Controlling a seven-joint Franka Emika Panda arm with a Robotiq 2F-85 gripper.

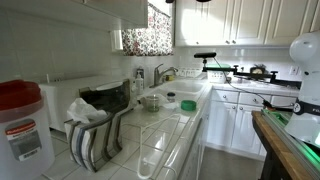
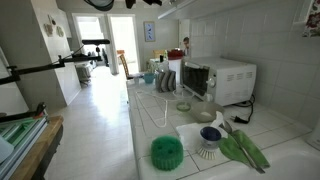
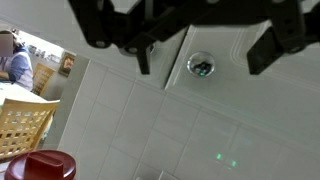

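Observation:
In the wrist view my gripper is open, its two dark fingers (image 3: 272, 48) wide apart. A round, shiny knob (image 3: 201, 64) on a white cabinet door (image 3: 236, 85) shows in the gap between the fingertips. I cannot tell how far the knob is from them. Nothing is held. Exterior view 2 has dark parts of the arm (image 2: 112, 5) at its top edge, while the fingers cannot be made out there.
On the counter stand a red-lidded container (image 1: 24, 125), a striped rack (image 1: 95, 140), a small glass jar (image 1: 151, 102) and a round green sponge (image 2: 167, 152). Green leaf-shaped items (image 2: 240, 150) lie near a white toaster oven (image 2: 219, 80). White upper cabinets (image 1: 85, 15) hang above.

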